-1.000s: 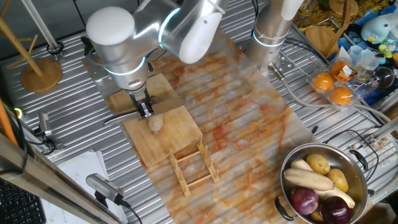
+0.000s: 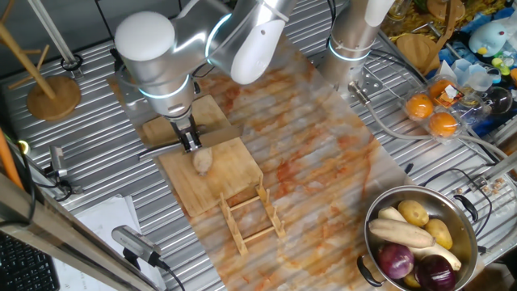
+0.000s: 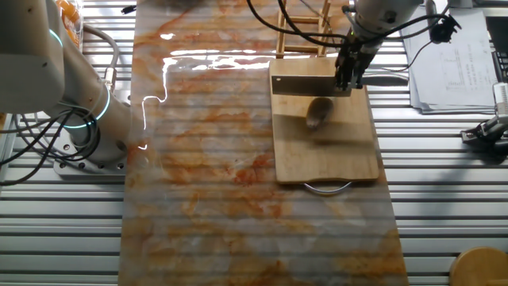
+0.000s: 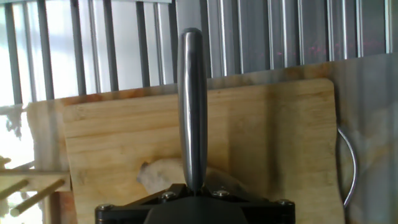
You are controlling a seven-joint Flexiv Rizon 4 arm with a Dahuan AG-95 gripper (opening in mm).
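Note:
My gripper (image 2: 191, 145) is shut on a large knife, gripping it between the handle and the blade. In exterior view 2 the broad blade (image 3: 308, 86) reaches left over the cutting board and the steel handle (image 3: 385, 80) points right, past the board's edge. A brownish, potato-like vegetable (image 3: 319, 113) lies on the wooden cutting board (image 3: 325, 155), close beside the blade; whether the two touch cannot be told. The wrist view shows the knife handle (image 4: 193, 106) upright in the picture, with the vegetable (image 4: 160, 174) partly hidden behind it and the gripper.
A small wooden rack (image 2: 252, 218) stands at one end of the board. A steel pot (image 2: 378, 212) with potatoes, purple onions and long pale vegetables sits at the lower right. Between them the marbled mat (image 2: 323, 178) is clear. Papers (image 3: 456, 63) lie beyond the handle's side.
In exterior view 1 the gripper and knife have shifted very slightly to the right. The vegetable and board look unmoved.

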